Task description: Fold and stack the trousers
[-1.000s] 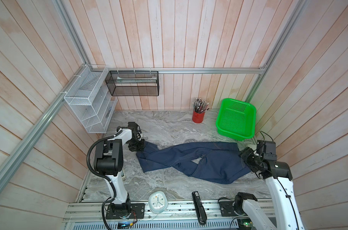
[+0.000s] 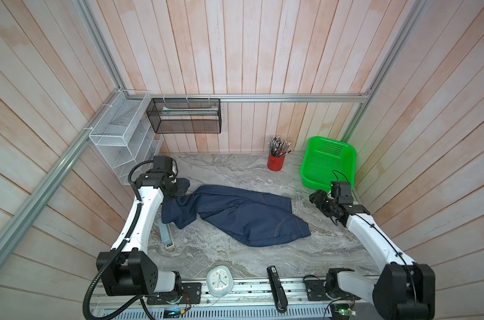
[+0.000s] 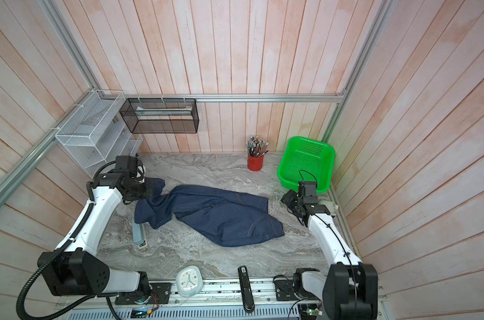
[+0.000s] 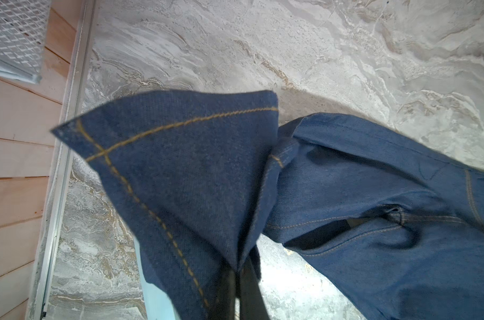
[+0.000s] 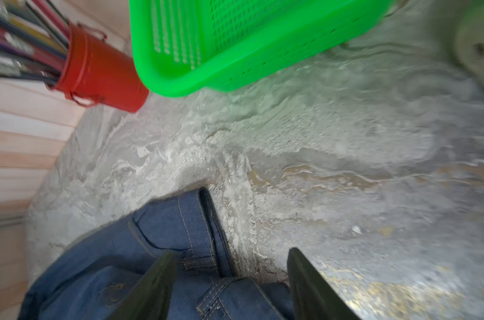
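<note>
Dark blue denim trousers (image 2: 247, 213) lie stretched and rumpled across the middle of the table, one end on the right. Toward the left, their stitched hem end (image 4: 172, 144) is gathered and raised, its cloth pinched at the tips of my shut left gripper. The left arm's gripper partly covers that end in the top views. Right of the trousers and apart from them, my right gripper (image 2: 317, 198) hovers near the green basket. Its fingers (image 5: 159, 282) are spread in the right wrist view, the trousers (image 5: 162, 229) lying below them.
A green basket (image 2: 305, 173) stands at the back right, with a red cup of pens (image 2: 274, 163) beside it. Wire racks (image 2: 119, 128) hang at the left. A light-blue box (image 2: 165, 234) lies near the left arm. Bare table shows behind and in front of the trousers.
The left gripper went back and up, carrying the trousers' left end; the garment shifted left. The right gripper left the trousers' right end and moved left and back.
</note>
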